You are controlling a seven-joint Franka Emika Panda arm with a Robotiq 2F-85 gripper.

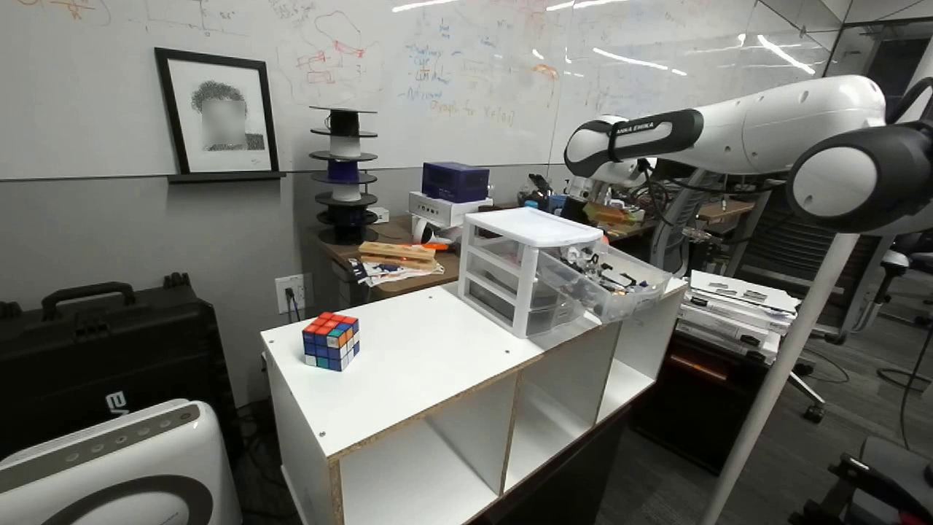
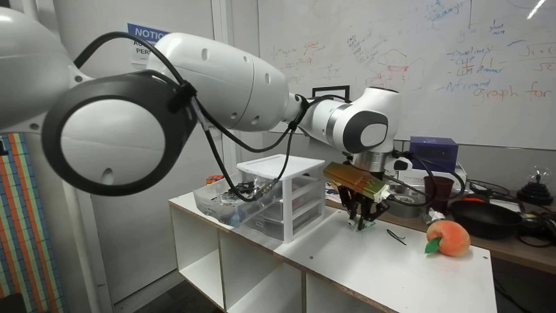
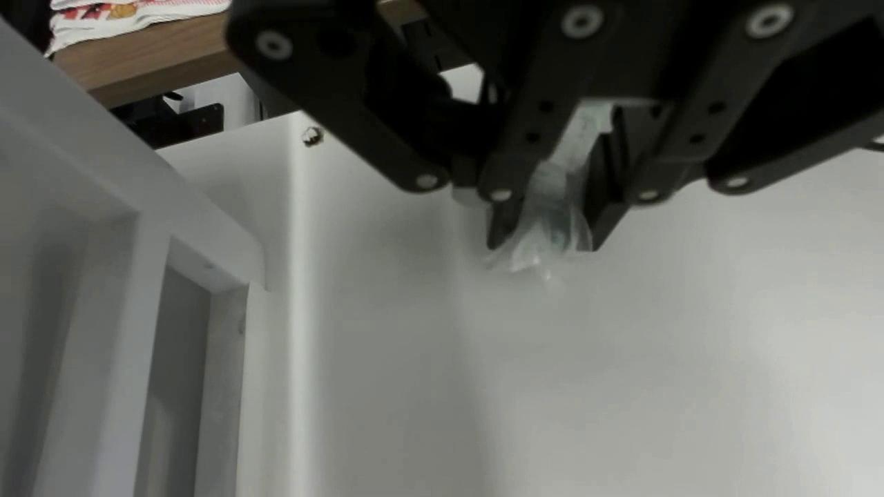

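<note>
In exterior view 2 my gripper [image 2: 359, 225] points down just above the white shelf top [image 2: 333, 255], beside the closed side of the drawer unit [image 2: 287, 208]. In the wrist view, a crumpled translucent piece of plastic [image 3: 551, 223] shows between the dark fingers. The fingers stand part way apart around it; whether they grip it cannot be told. A clear drawer [image 2: 224, 206] is pulled out on the unit's other side, holding small dark parts. Exterior view 1 has the gripper hidden behind the unit.
A peach with a green leaf [image 2: 449, 239] and a thin black piece [image 2: 396, 237] lie to the gripper's right in exterior view 2. A Rubik's cube [image 1: 332, 341] sits beyond the open drawer. A pan [image 2: 484, 216] stands on the desk behind.
</note>
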